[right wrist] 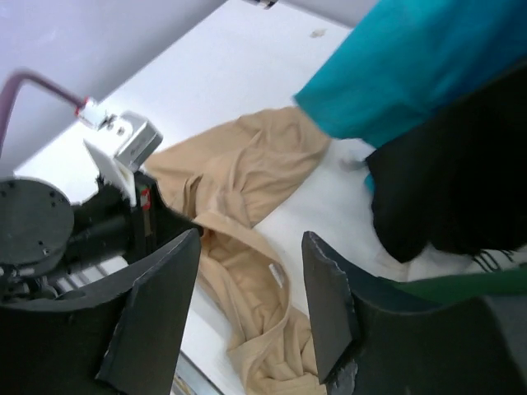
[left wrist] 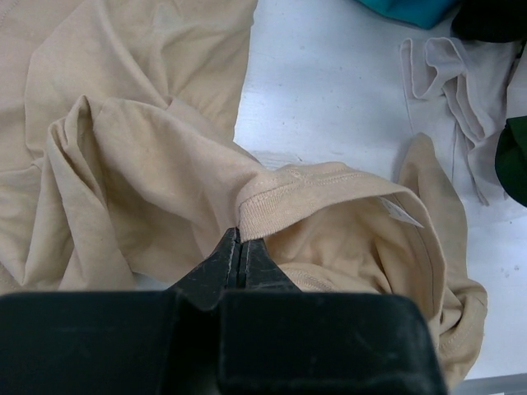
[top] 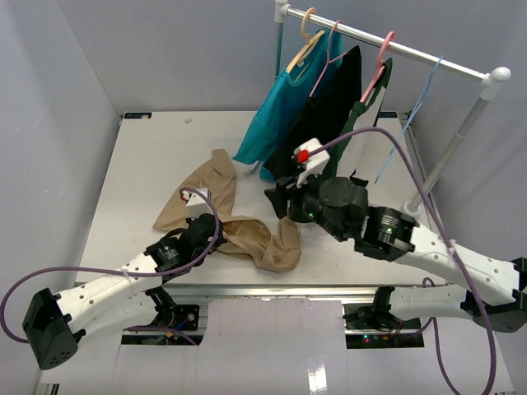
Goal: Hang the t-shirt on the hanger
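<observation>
The tan t-shirt (top: 263, 247) lies crumpled on the white table, its collar edge (left wrist: 305, 197) arched toward the right. My left gripper is shut on the shirt's ribbed edge near the middle of the cloth. My right gripper is raised in front of the hanging clothes, open, with nothing between its fingers; the shirt lies below it. A light blue hanger (top: 416, 111) hangs at the right end of the rail.
The rail (top: 370, 39) holds a teal shirt (top: 280, 99), a black garment (top: 317, 123) and a dark green one. A pale cloth (left wrist: 469, 99) lies beneath them. The table's left part (top: 140, 164) is clear.
</observation>
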